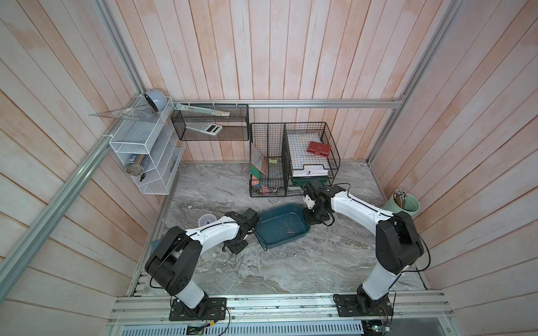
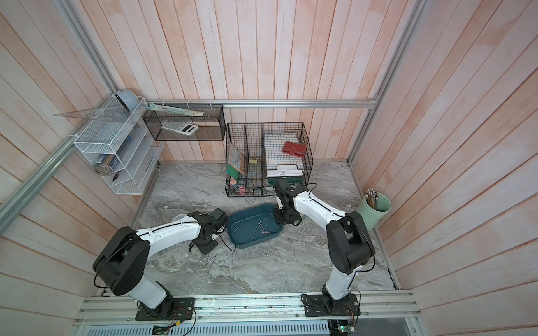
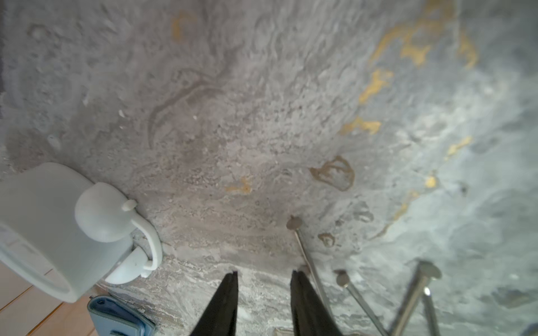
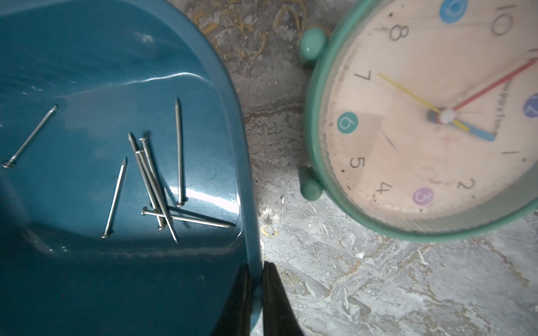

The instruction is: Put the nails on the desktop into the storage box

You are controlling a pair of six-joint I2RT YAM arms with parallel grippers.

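Note:
Several loose nails [image 3: 311,263] lie on the grey marble desktop under my left gripper, whose fingers are part open above them with nothing between. The blue storage box [image 1: 269,235] stands mid-desk between the arms, holding several nails [image 4: 179,151]. My right gripper is shut on the box's rim at its right end. In the top views both grippers' fingertips are mostly hidden by the wrist housings.
A green alarm clock [image 4: 392,140] lies right of the box. A white object [image 3: 56,224] is beside the left gripper. Wire baskets [image 1: 267,162] stand at the back; a green pen holder [image 1: 409,205] is far right.

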